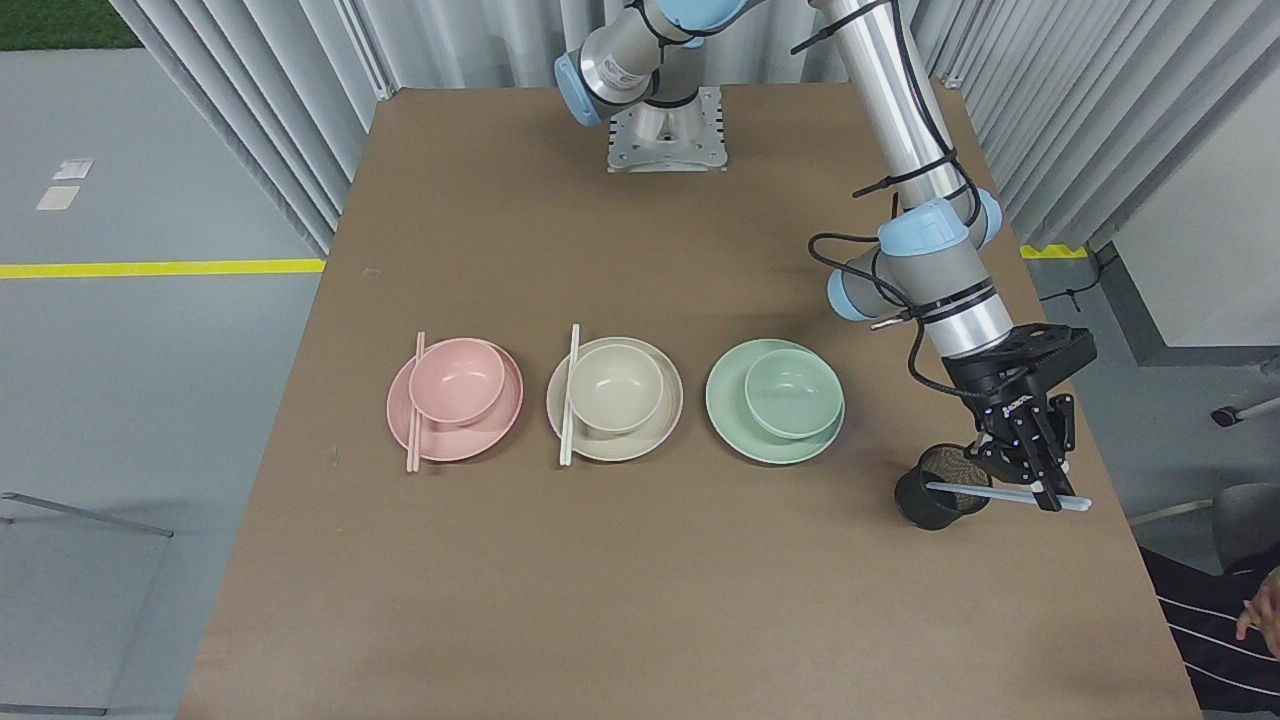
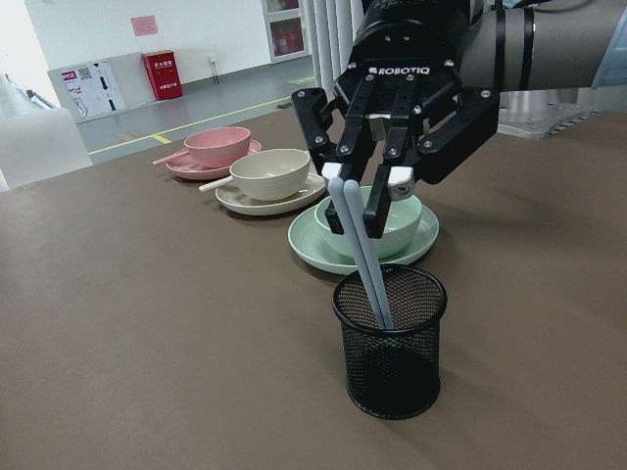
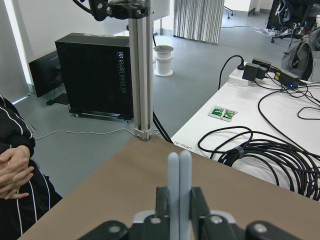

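Note:
My gripper [image 1: 1041, 480] is shut on a pair of pale grey-blue chopsticks [image 2: 362, 255], over the black mesh holder [image 1: 924, 498]; in the left view their lower ends are inside its rim. The wrist view shows the chopsticks [image 3: 185, 180] upright between the fingers. To the left stand a green bowl [image 1: 792, 392] on a green plate [image 1: 756, 450], a cream bowl [image 1: 615, 388] on a cream plate [image 1: 624, 449] with white chopsticks [image 1: 569, 420], and a pink bowl [image 1: 456, 379] on a pink plate [image 1: 474, 442] with pink chopsticks [image 1: 414, 432].
The brown table [image 1: 624, 576] is clear in front and behind the dishes. The holder is near the right edge, beyond which a person [image 3: 15, 175] sits, and a white desk [image 3: 210, 130] beyond the front edge holds cables. The robot base [image 1: 666, 150] stands at the back.

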